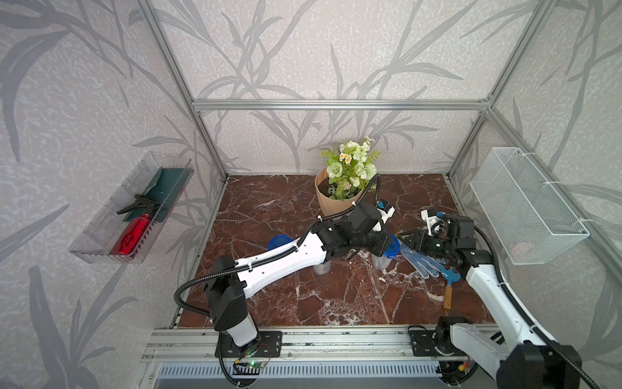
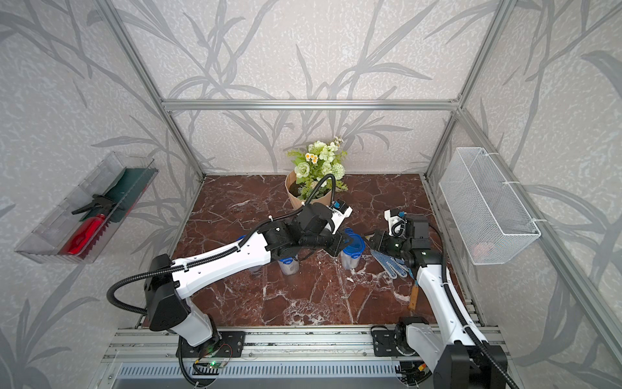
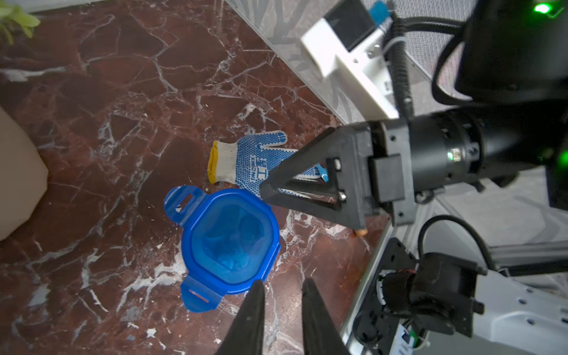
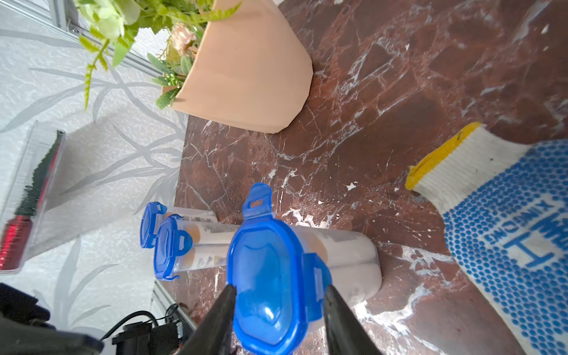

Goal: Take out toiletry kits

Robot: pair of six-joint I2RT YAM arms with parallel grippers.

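Observation:
The closed container with a blue lid point(image 3: 232, 239) stands on the table between my two grippers, and its body point(image 4: 349, 263) is pale and see-through. In the left wrist view, blue tabs stick out on the lid's left side. My left gripper point(image 1: 382, 245) hangs above the container's left side, its fingers part open and empty. Just right of the lid, my right gripper point(image 1: 414, 243) is open; nothing shows held between its fingers. Two more blue-lidded containers, one with its lid point(image 4: 167, 247) facing the camera, stand to the left, partly hidden by the left arm in the top views.
A knitted glove point(image 4: 508, 219) with blue dots and a wooden-handled trowel point(image 1: 447, 295) lie at the right. The flower pot point(image 1: 333, 201) stands behind. A wire basket point(image 1: 528, 207) and a clear bin point(image 1: 139, 207) hang on the side walls. The front of the table is clear.

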